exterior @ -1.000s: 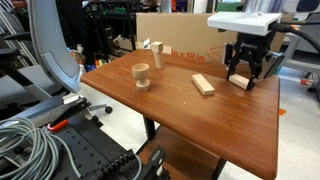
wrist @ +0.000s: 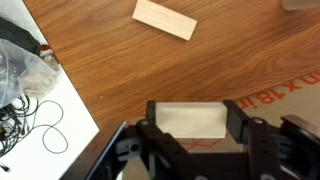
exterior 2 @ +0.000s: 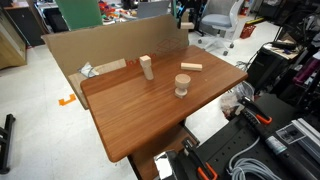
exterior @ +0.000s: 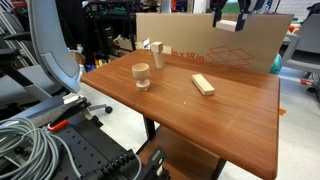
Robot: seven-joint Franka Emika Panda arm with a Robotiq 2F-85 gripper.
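High above the far right of the table, my gripper is shut on a pale wooden block. In exterior view 1 the same held block hangs clear of the tabletop. Below it, another flat pale block lies on the table; the wrist view shows this lying block as a plain rectangle. An upright pale block stands near the back edge. Toward the left sits a light wooden cup-like piece. In exterior view 2, the gripper is partly seen at the top edge.
A cardboard panel borders the table's back. The brown tabletop is bare at its front right. A dark stand with coiled cables occupies the lower left, and an office chair is beyond the table.
About a second ago, my gripper was low, with the block at the tabletop's far right. Now both are much higher and slightly left. The other pieces have stayed put.
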